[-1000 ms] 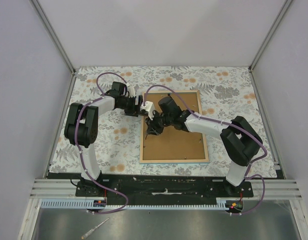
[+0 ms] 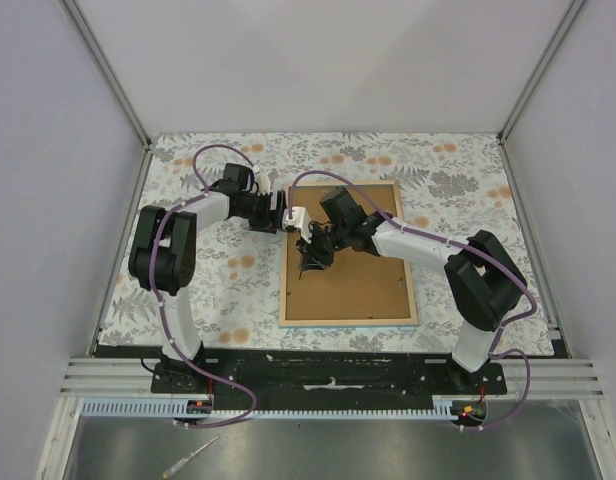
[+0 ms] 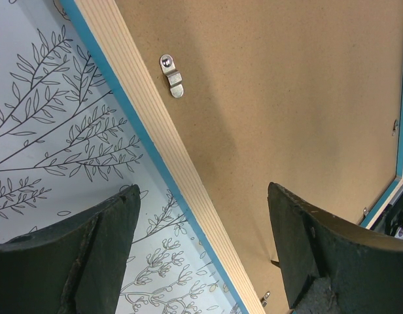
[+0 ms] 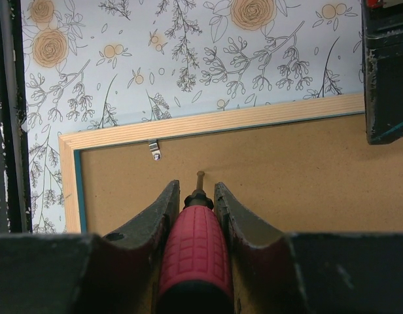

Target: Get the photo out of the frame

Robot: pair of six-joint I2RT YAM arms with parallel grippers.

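The picture frame (image 2: pixel 284 300) lies back up, its brown backing board (image 2: pixel 348 295) inside a pale wooden rim. My right gripper is shut on a red-handled screwdriver (image 4: pixel 195 239), whose tip is over the board. One metal clip (image 4: pixel 154 149) bridges from board to rim; whether it presses on the rim is unclear. Another clip (image 3: pixel 171 75) lies on the board, turned roughly along the rim and clear of it. My left gripper stands open, one finger on each side of the rim; contact cannot be made out. The photo is hidden.
Flower-patterned cloth (image 2: pixel 198 290) covers the table around the frame, with free room to its left and right. More small clips, such as one clip (image 2: pixel 399 281) by the right rim, sit along the board's edges.
My right gripper has shifted a little to the right with the screwdriver, so its tip has drawn away from the frame's left rim. The left arm has stayed still.
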